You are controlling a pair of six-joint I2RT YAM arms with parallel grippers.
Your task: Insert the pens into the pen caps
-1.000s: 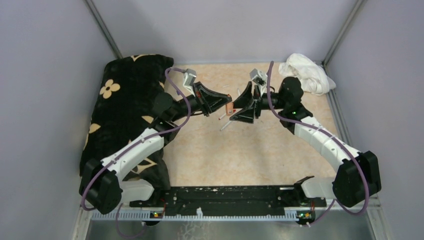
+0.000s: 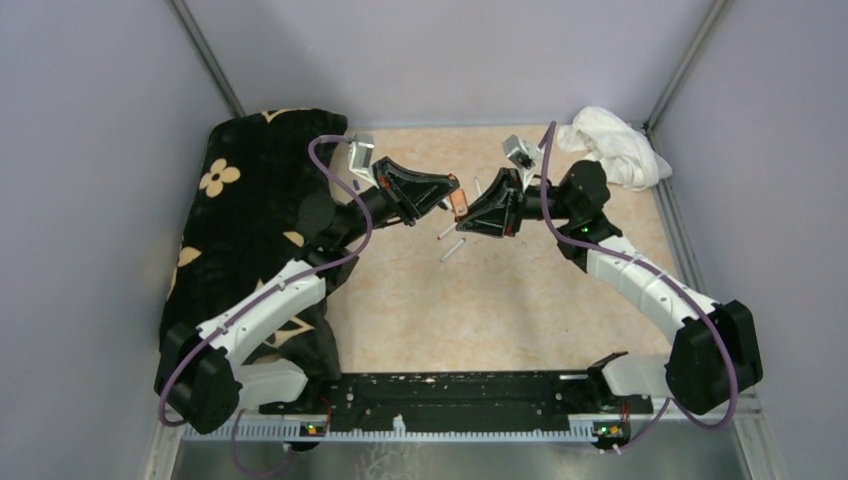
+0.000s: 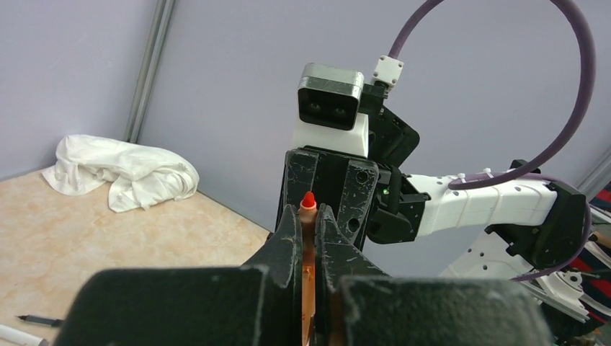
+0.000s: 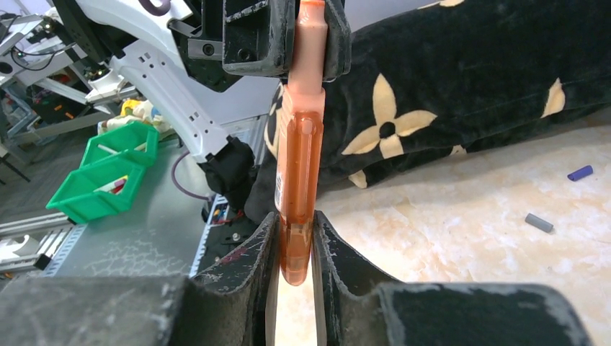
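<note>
An orange marker (image 2: 459, 200) (image 3: 308, 228) (image 4: 300, 166) is held in the air between the two grippers. My left gripper (image 2: 448, 183) is shut on its upper end, with a red tip showing above the fingertips in the left wrist view. My right gripper (image 2: 462, 220) has its fingertips closed in around the lower, translucent end, seen in the right wrist view. On the table lie white pens (image 2: 452, 250), a dark pen (image 3: 39, 319), a blue cap (image 4: 580, 172) and a grey cap (image 4: 540, 223).
A black flowered cushion (image 2: 225, 180) covers the table's left side. A white cloth (image 2: 610, 150) lies at the back right. The front of the table (image 2: 500, 320) is clear. Green bins (image 4: 94, 191) stand outside the work area.
My right gripper's fingers have closed in around the orange marker's lower end. My left gripper has shifted slightly up and left with the marker, which is now more tilted.
</note>
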